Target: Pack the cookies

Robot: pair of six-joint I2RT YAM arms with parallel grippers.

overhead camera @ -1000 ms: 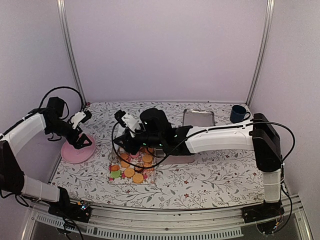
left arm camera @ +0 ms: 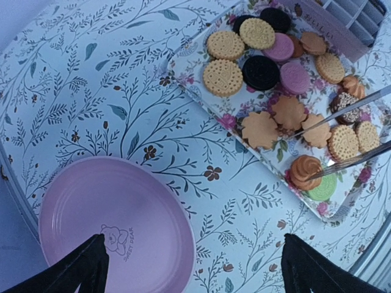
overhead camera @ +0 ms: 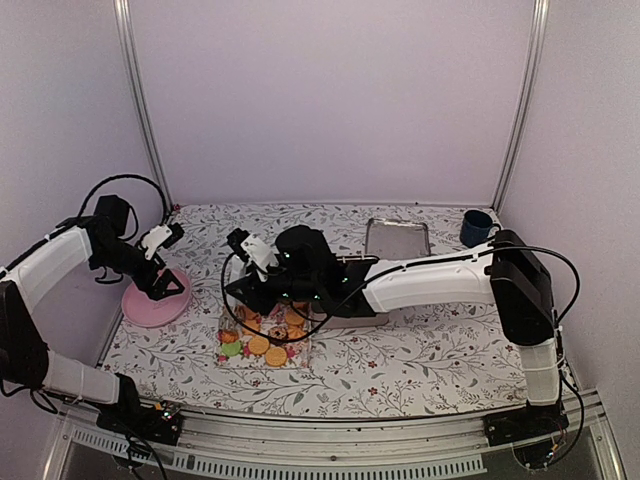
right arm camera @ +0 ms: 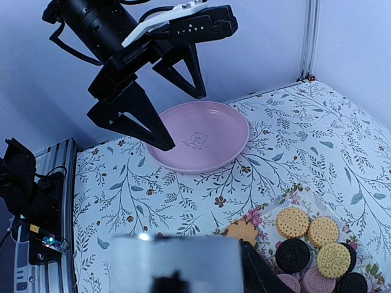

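Cookies of several kinds lie on a flowered tray (left arm camera: 229, 113), among them an orange swirl cookie (left arm camera: 306, 171) at its near end, beside a green one (left arm camera: 324, 187). Two thin metal prongs (left arm camera: 357, 112) reach in from the right in the left wrist view, spread apart. One ends by the swirl cookie, the other near scalloped brown cookies (left arm camera: 259, 129); contact cannot be told. My right gripper (overhead camera: 245, 278) is over the tray; its fingers are hard to make out. Open and empty, my left gripper (overhead camera: 172, 262) hangs above the pink plate (overhead camera: 150, 308).
A pinkish container with compartments (left arm camera: 357, 18) stands beside the cookie tray, partly behind my right arm from above. An empty metal tray (overhead camera: 397, 238) lies farther back, and a dark mug (overhead camera: 476, 228) at the back right. The front right of the table is clear.
Over the last second my right arm has shifted slightly left over the tray. The left arm stays in place.
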